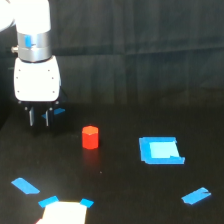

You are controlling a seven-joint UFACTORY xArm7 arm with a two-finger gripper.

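A red block (90, 137) with a hexagonal outline rests on the black table, left of the middle. My gripper (39, 118) hangs to the left of the block, apart from it. Its two dark fingers are spread, and no object shows between them.
Right of the middle, blue tape (145, 150) frames a pale square (163, 150). Strips of blue tape lie at the front left (25, 186) and front right (196, 196). A cream-coloured object (65, 212) juts in at the bottom edge. Bare table separates the block from the taped square.
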